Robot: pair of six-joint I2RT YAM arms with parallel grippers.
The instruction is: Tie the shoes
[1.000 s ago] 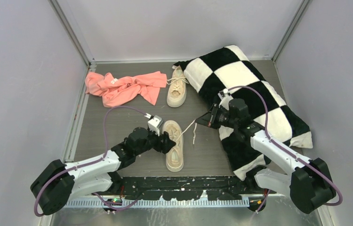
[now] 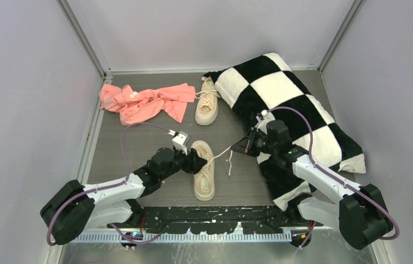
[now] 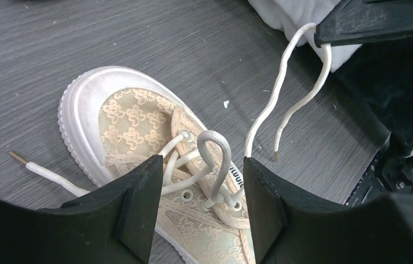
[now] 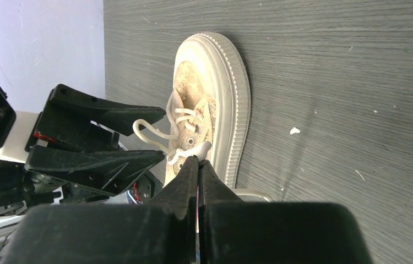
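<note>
The near cream shoe lies on the floor between the arms, its front partly covered by my left gripper. In the left wrist view, a lace loop rises from the eyelets into the gap between the left fingers, which stand apart. My right gripper is shut on another stretch of white lace, pulled out to the shoe's right with its tip dangling. A second lace end sticks out on the shoe's other side. Farther back sits the other cream shoe, clear of both grippers.
A coral cloth is spread at the back left. The black-and-white checkered cushion fills the right side, under my right arm, and touches the far shoe's end. Bare floor shows at the left.
My left gripper has shifted slightly over the near shoe. The right gripper has drawn its lace a little to the right and toward the front edge.
</note>
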